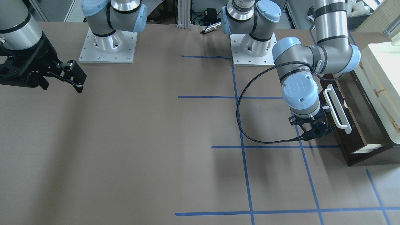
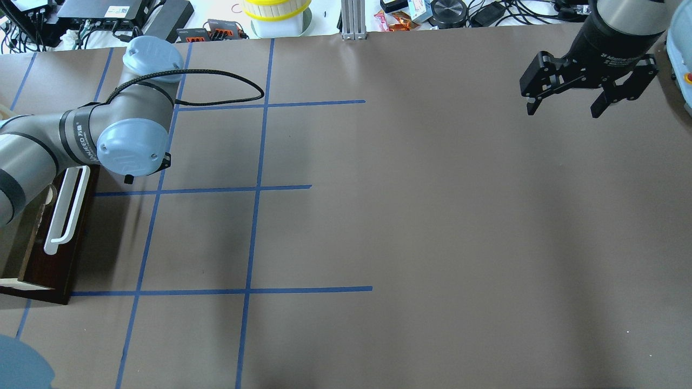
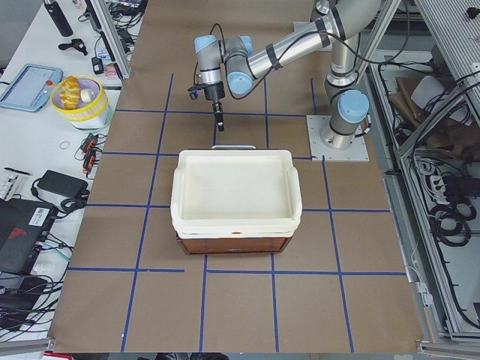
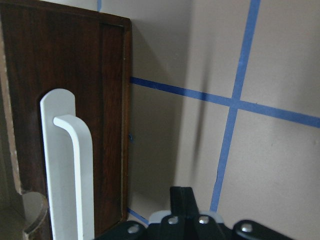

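My gripper (image 1: 311, 127) hangs over the taped floor just beside the dark wooden drawer (image 1: 356, 150), clear of its white handle (image 1: 339, 110). In the left wrist view the handle (image 4: 65, 165) stands on the drawer's dark front (image 4: 100, 60), left of the black fingertips at the bottom, which appear together with nothing visible between them. The drawer is part of a box with a cream top (image 3: 236, 191). In the top view the arm hides the gripper, and the handle (image 2: 68, 207) shows below it.
Another black gripper (image 2: 584, 81) hangs at the far side, away from the drawer. Robot bases (image 1: 247, 56) stand at the back. The middle of the taped floor (image 2: 389, 214) is clear.
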